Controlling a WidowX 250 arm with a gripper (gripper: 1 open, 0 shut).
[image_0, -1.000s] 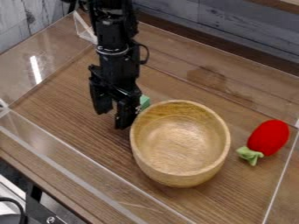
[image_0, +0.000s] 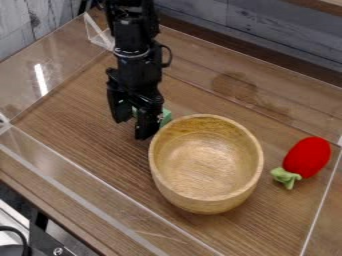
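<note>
My black gripper (image_0: 135, 118) hangs low over the wooden table at the centre left, its fingers pointing down, open. Just beside and behind it, partly hidden by it, is a small green object (image_0: 162, 115), too covered to identify. A large tan bowl (image_0: 205, 170) stands right of and in front of the gripper. I cannot tell whether anything lies between the fingers.
A red plush object (image_0: 306, 157) with a green top lies at the far right. The table (image_0: 80, 150) is clear at the left and at the back right. A cable shows in the lower left corner.
My gripper has shifted slightly up and back in the view, a little away from the bowl. The bowl and red object have not moved.
</note>
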